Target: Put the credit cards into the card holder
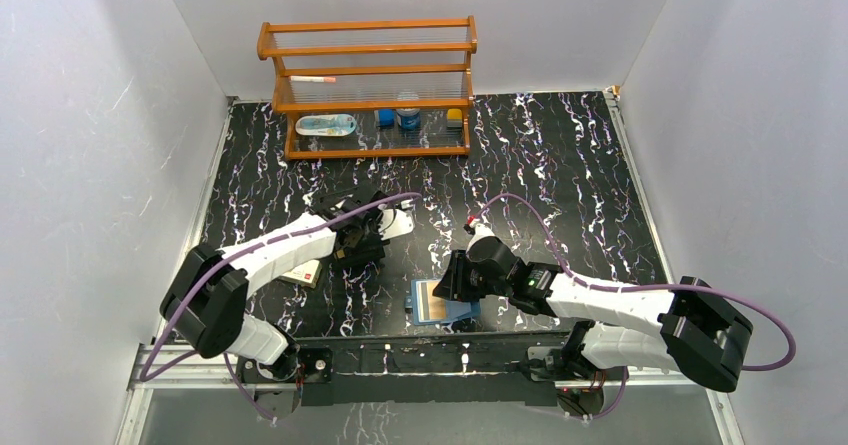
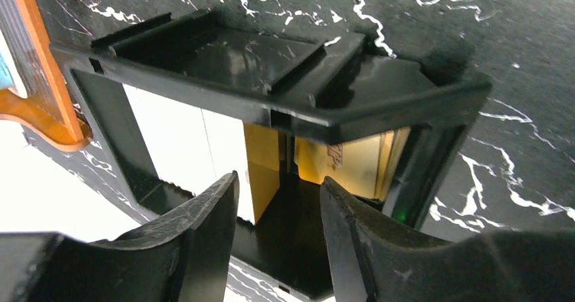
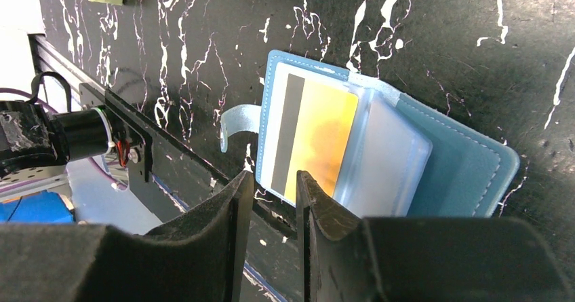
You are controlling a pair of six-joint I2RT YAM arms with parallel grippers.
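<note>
The blue card holder (image 3: 461,159) lies spread on the table under my right gripper. Behind its clear front pocket shows a card (image 3: 327,129) in yellow and white with a dark stripe; a clear sleeve stands partly lifted beside it. A narrow gap separates the right fingers, with nothing between them. In the left wrist view, a black box (image 2: 332,122) holds white cards (image 2: 180,142) on one side and yellow cards (image 2: 346,156) on the other. My left gripper stands open at the box, fingers apart and empty. From above, the left arm covers much of the box.
A wooden rack (image 1: 375,153) stands at the back with small items on its shelves. A small pale box (image 1: 303,273) lies beneath the left forearm. Open table stretches across the back right.
</note>
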